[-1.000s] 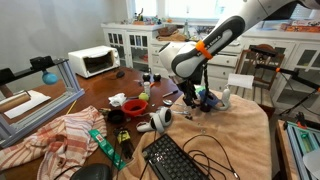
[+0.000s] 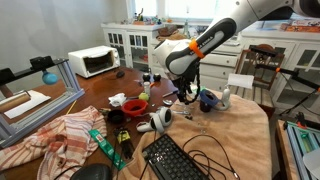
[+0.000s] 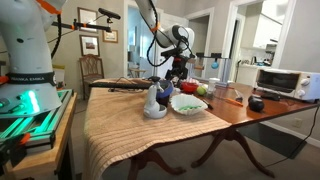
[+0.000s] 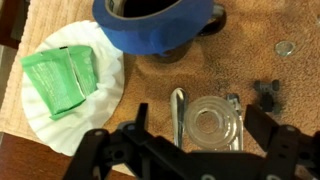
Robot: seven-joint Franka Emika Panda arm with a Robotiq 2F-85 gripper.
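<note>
My gripper is open, with its two dark fingers at the bottom of the wrist view. Beneath and between them sits a small clear round container [image 4: 212, 123]; a silver utensil [image 4: 178, 115] lies just left of it. A dark blue pot [image 4: 160, 28] fills the top of that view. To the left is a white bowl [image 4: 48, 115] with a green packet [image 4: 60, 78] in it. In exterior view 1 the gripper [image 2: 186, 97] hangs over the far side of the table, left of the blue pot [image 2: 208, 100]. Nothing shows held.
A black keyboard [image 2: 175, 158] and cables occupy the near table. A red bowl, a black bowl, a green ball and tools stand to the left. A white toaster oven [image 2: 93, 61] is at the back. The right front of the tan mat [image 2: 250, 135] is clear.
In exterior view 1 my gripper has shifted a little left, away from the blue pot, and the arm has straightened upward. The objects on the table look unmoved.
</note>
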